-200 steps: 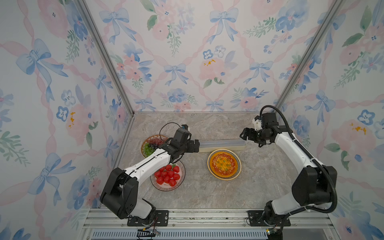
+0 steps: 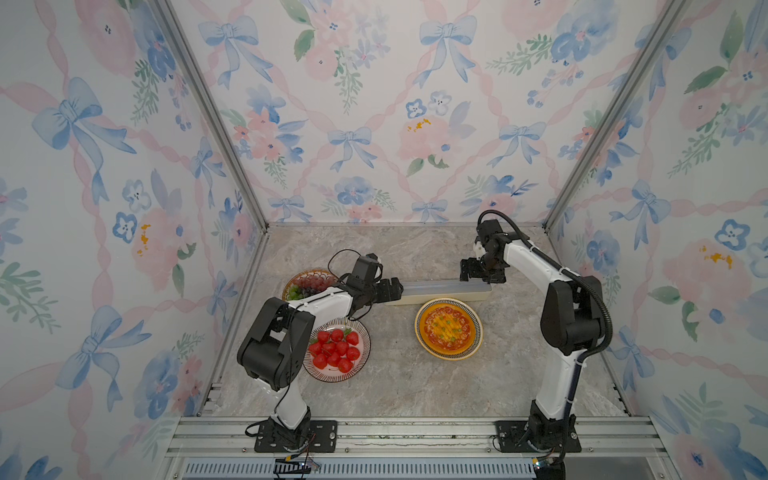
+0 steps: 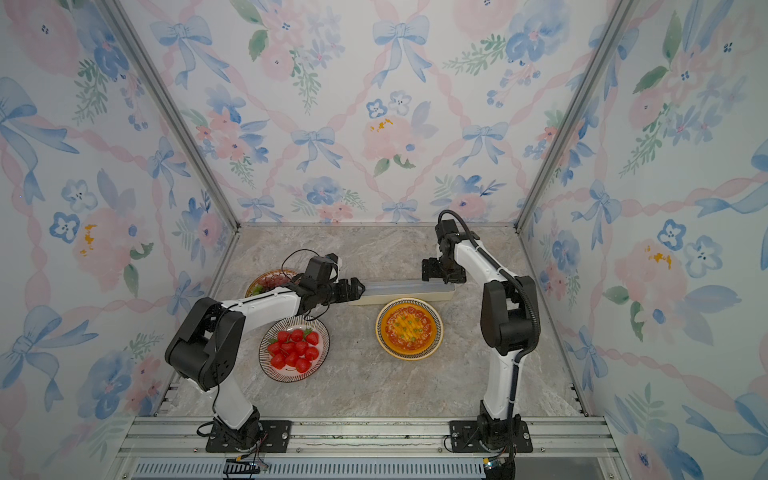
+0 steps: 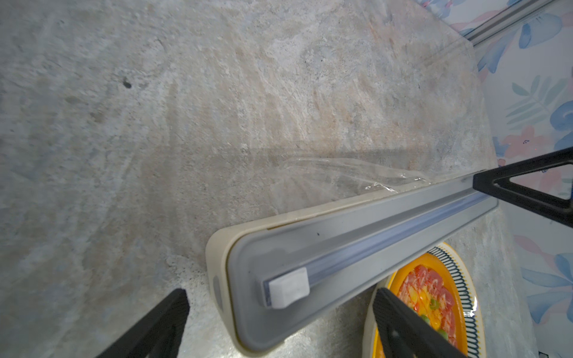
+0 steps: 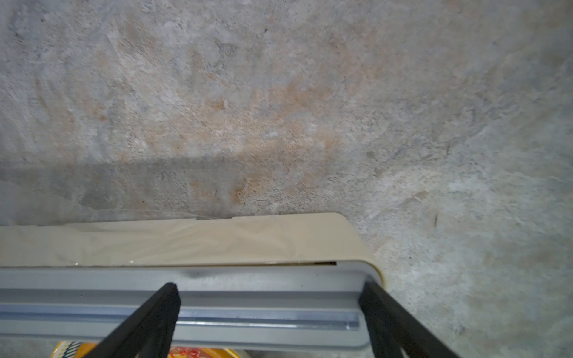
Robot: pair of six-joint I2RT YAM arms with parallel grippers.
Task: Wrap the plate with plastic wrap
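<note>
A long cream plastic wrap dispenser (image 2: 436, 292) with a grey top lies across the table behind the plate. Clear film (image 4: 334, 176) shows along its back side in the left wrist view. The plate (image 3: 409, 329), with a striped rim and orange food with toppings, is uncovered in front of it. My left gripper is open at the dispenser's left end, which shows between its fingers with a small white slider (image 4: 287, 288). Over the right end stands my right gripper, its fingers parted, nothing visibly gripped; part of the dispenser lies below and between them.
A plate of strawberries (image 2: 337, 352) stands at the front left, close under my left arm. Behind it is a basket of grapes (image 2: 297, 289), partly hidden by that arm. Bare table (image 2: 400, 248) lies behind the dispenser and in front of the pizza-like plate.
My right gripper has moved left from beside the dispenser to over its right end. My left gripper has shifted slightly right. The dispenser and plates have stayed put.
</note>
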